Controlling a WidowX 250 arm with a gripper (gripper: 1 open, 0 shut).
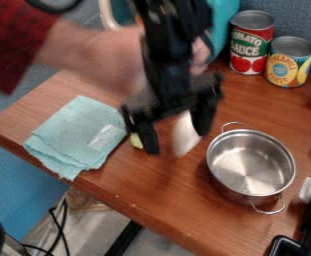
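Note:
My black gripper [171,128] is low over the wooden table, left of the steel pot [249,165], blurred in motion. A whitish object [187,133] is at its fingertips; whether it is held cannot be told. A small yellow piece shows behind the gripper. A light blue folded cloth [67,135] lies on the left of the table. A person's blurred hand [107,55] and plaid sleeve reach in from the upper left, behind the arm.
A can of tomato sauce [250,43] and a yellow-labelled can [290,62] stand at the back right, near a teal toy appliance. Bare table [158,210] lies at the front.

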